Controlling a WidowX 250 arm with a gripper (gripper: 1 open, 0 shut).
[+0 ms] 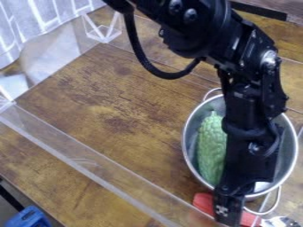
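The black gripper (232, 200) hangs low over the front of a metal pot (190, 133) at the right of the camera view, its tip above a red object (204, 205) on the surface at the bottom edge. A pale green textured item (211, 149) lies inside the pot, partly hidden by the arm. Whether the fingers are open or shut is unclear.
The wooden table (112, 102) is clear at centre and left. A transparent strip (89, 164) runs diagonally along the front left. A blue object (28, 219) sits at the bottom left corner. A white cloth (35, 31) is at the upper left.
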